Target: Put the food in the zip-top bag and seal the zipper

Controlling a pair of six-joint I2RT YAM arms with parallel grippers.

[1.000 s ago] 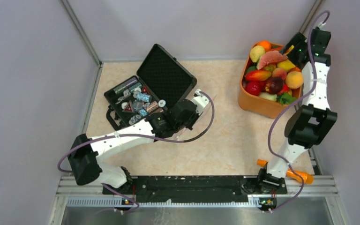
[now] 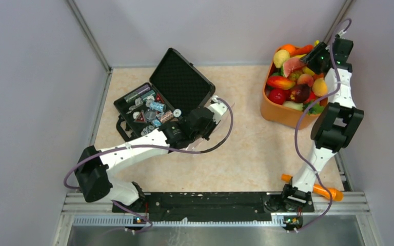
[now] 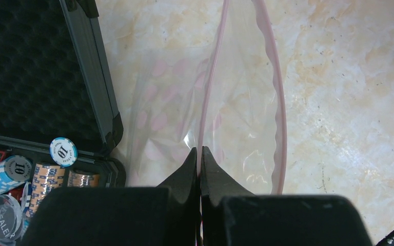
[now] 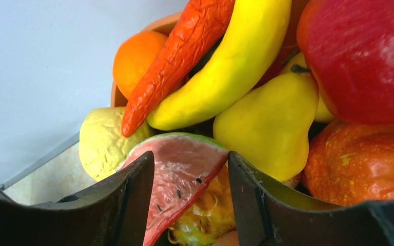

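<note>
My left gripper is shut on the pink zipper edge of the clear zip top bag point(image 3: 241, 102), which stands partly raised over the table between the case and bare tabletop. An orange container point(image 2: 283, 117) at the back right is heaped with food. My right gripper is part open above it, fingertips either side of a watermelon slice point(image 4: 177, 159); whether they touch it is unclear. Around the slice are a banana point(image 4: 220, 77), red chilli point(image 4: 169, 56), pear point(image 4: 267, 123) and lemon point(image 4: 107, 143).
An open black case point(image 2: 179, 82) of poker chips point(image 3: 62, 151) lies left of the bag. An orange object point(image 2: 328, 192) lies at the front right under the right arm. The table's middle front point(image 2: 225, 174) is clear.
My right gripper has moved down-left in the top view, over the food near the watermelon slice. The left arm looks unchanged.
</note>
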